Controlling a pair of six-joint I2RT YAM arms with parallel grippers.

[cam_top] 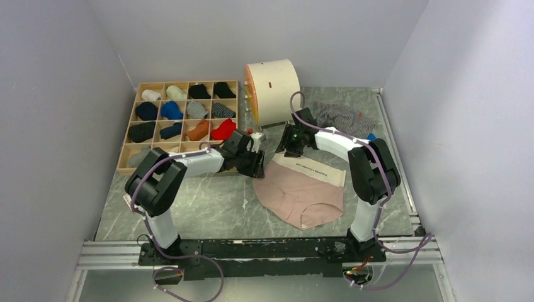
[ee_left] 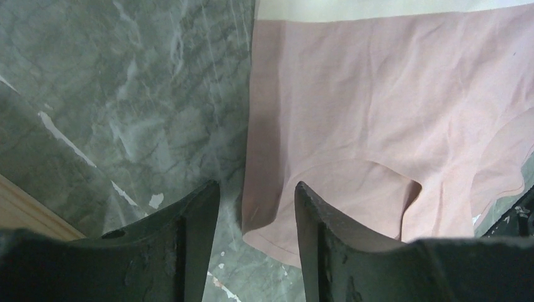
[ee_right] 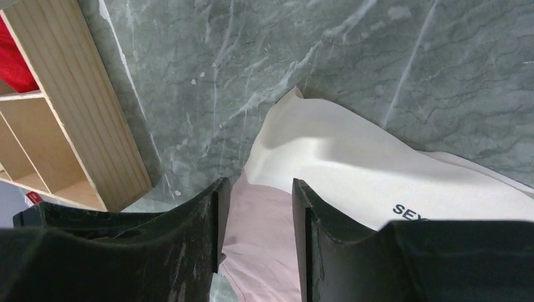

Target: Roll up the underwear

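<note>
Pink underwear (cam_top: 296, 195) with a cream waistband (cam_top: 315, 168) bearing printed text lies flat on the marble table, some edges folded. My left gripper (cam_top: 255, 165) is over its left edge; in the left wrist view its open fingertips (ee_left: 204, 195) straddle that edge from above, holding nothing. My right gripper (cam_top: 288, 143) is over the waistband's upper left corner; in the right wrist view it stands open above the waistband (ee_right: 327, 145), nothing between its fingers.
A wooden grid box (cam_top: 145, 123) of rolled garments stands at upper left, close to the left gripper. A cream drum (cam_top: 274, 91) stands at the back. A striped grey cloth (cam_top: 343, 116) lies at back right.
</note>
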